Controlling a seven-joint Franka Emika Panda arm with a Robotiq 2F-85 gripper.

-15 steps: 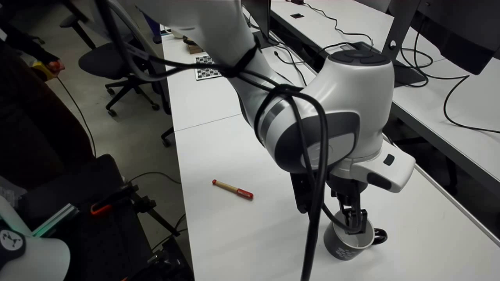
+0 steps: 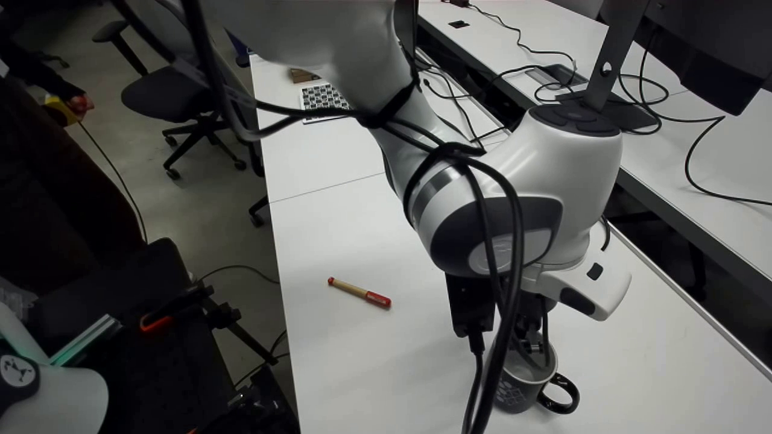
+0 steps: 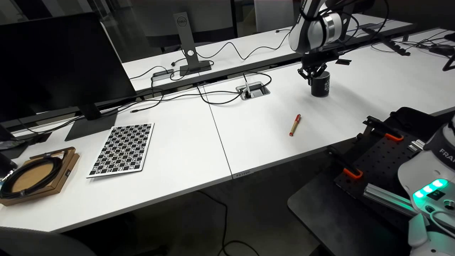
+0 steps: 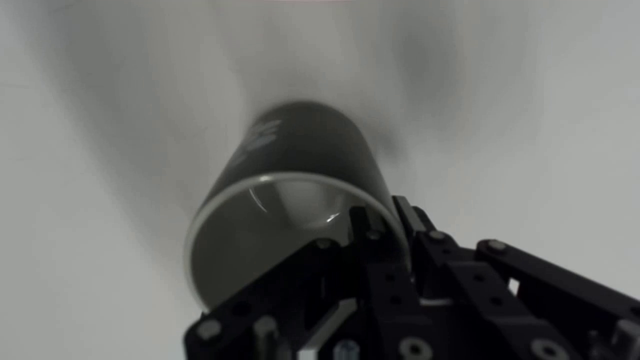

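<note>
A dark mug (image 2: 512,394) with a pale interior and a pattern on its side stands on the white table, its handle towards the lower right in the first exterior view. My gripper is shut on the mug's wall, one finger inside the rim and the other outside. From above, in the wrist view, the mug (image 4: 306,141) appears with its rim open towards the camera. In the second exterior view the mug (image 3: 321,85) looks upright under the arm. Cables partly cover it in the first exterior view.
A red and tan marker (image 2: 359,292) lies on the table, well clear of the mug. Further off are a checkered board (image 3: 122,149), a cable socket box (image 3: 252,90) and a large monitor (image 3: 64,64). Much of the white tabletop (image 3: 183,140) is bare.
The mug has turned, its handle swinging downward in the first exterior view, and it has shifted slightly left there.
</note>
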